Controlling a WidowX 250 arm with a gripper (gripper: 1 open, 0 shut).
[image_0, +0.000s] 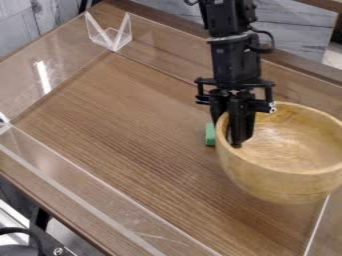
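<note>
My black gripper (238, 118) hangs from the top centre, shut on the near-left rim of a large light wooden bowl (286, 165), which is held tilted at the right of the view. A small green object (210, 134) lies on the wooden table just left of the bowl, partly hidden behind it and the gripper.
The wooden table (114, 150) is mostly clear to the left. A clear plastic holder (112, 30) stands at the back left. A marbled wall runs along the back, and black cables lie at the lower left.
</note>
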